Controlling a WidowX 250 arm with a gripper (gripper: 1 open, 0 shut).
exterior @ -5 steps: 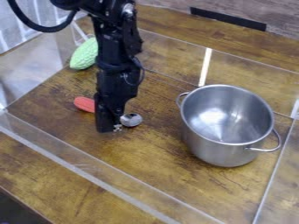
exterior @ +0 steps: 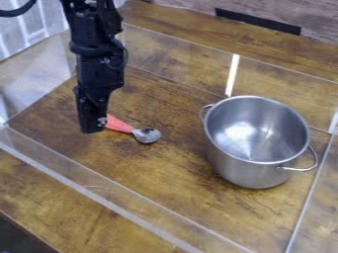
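My black gripper [exterior: 93, 121] hangs low over the left part of the wooden surface, just left of a spoon with a red handle [exterior: 117, 126] and a silver bowl [exterior: 146, 134]. It is shut, with nothing visible between its fingers. The spoon lies flat on the surface, its bowl pointing right.
A large steel pot [exterior: 258, 143] with side handles stands on the right. The wooden surface [exterior: 172, 198] is clear in front and between spoon and pot. Clear panel edges run along the left, front and right.
My gripper has moved left, from over the spoon to beside its handle, uncovering more of the spoon. The arm now hides the green object that showed at upper left.
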